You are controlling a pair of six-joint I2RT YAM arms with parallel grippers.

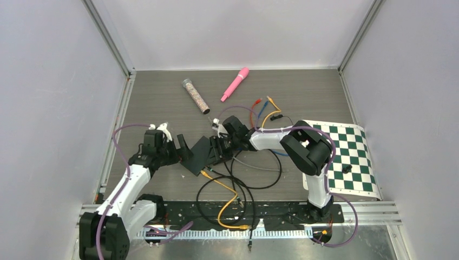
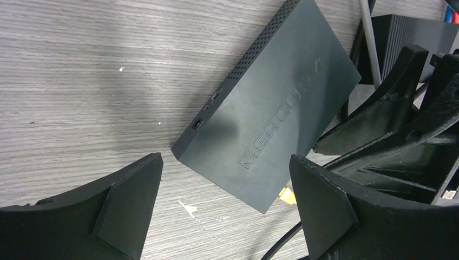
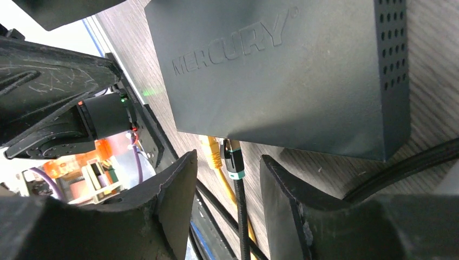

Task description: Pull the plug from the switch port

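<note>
The dark grey Mercury switch (image 1: pixel 195 157) lies on the table, its lettered top up in both wrist views. A black plug with a teal band (image 3: pixel 234 160) sits at its port edge, beside a yellow plug (image 3: pixel 211 151). My right gripper is open around the black plug, fingertips apart on either side, nothing clamped. My left gripper is open over the switch's near corner, left of it in the top view, with the switch between and beyond its fingertips.
Looped black and yellow cables (image 1: pixel 227 208) lie toward the front edge. A pink microphone (image 1: pixel 236 84) and a bead tube (image 1: pixel 196 95) lie at the back; a checkerboard (image 1: pixel 346 151) is at the right. The back left is clear.
</note>
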